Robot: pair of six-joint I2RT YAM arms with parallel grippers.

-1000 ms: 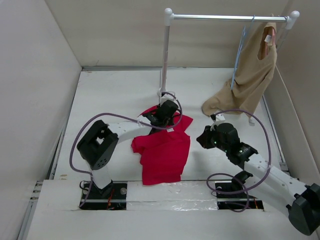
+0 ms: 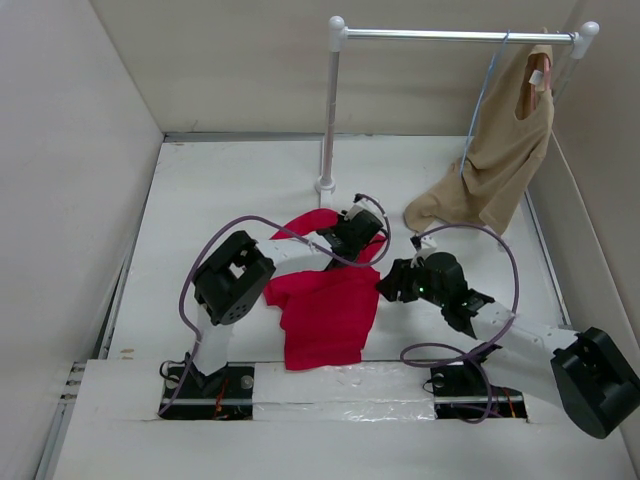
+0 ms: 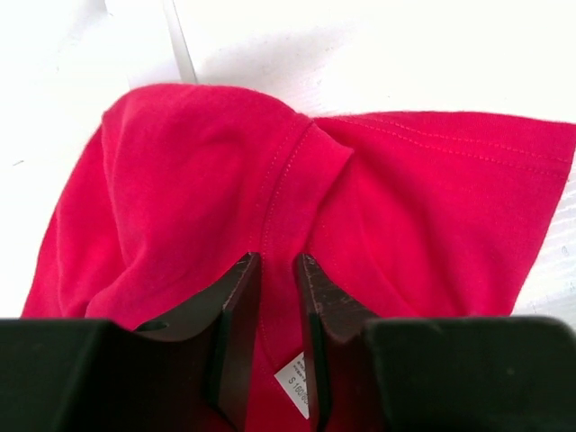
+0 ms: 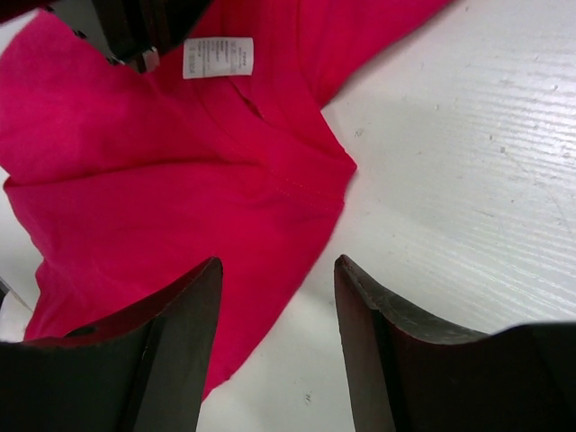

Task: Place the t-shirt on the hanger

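Note:
A red t shirt (image 2: 325,325) lies crumpled on the white floor. My left gripper is over its upper part, fingertips close to the fabric by a seam and white label, partly open with a narrow gap; whether cloth is between them is unclear. My right gripper stands open beside the shirt's right edge, with red cloth and bare floor below. A blue hanger (image 2: 483,95) hangs on the rail (image 2: 455,36).
A tan garment (image 2: 490,180) hangs at the rail's right end, its lower part on the floor. The rail's post (image 2: 330,120) rises behind the t shirt. Bare floor (image 2: 200,180) spans the back left.
Over the last second my left arm has moved rightward along the shirt, and my right gripper has moved left toward the shirt. The shirt looks nearly unchanged.

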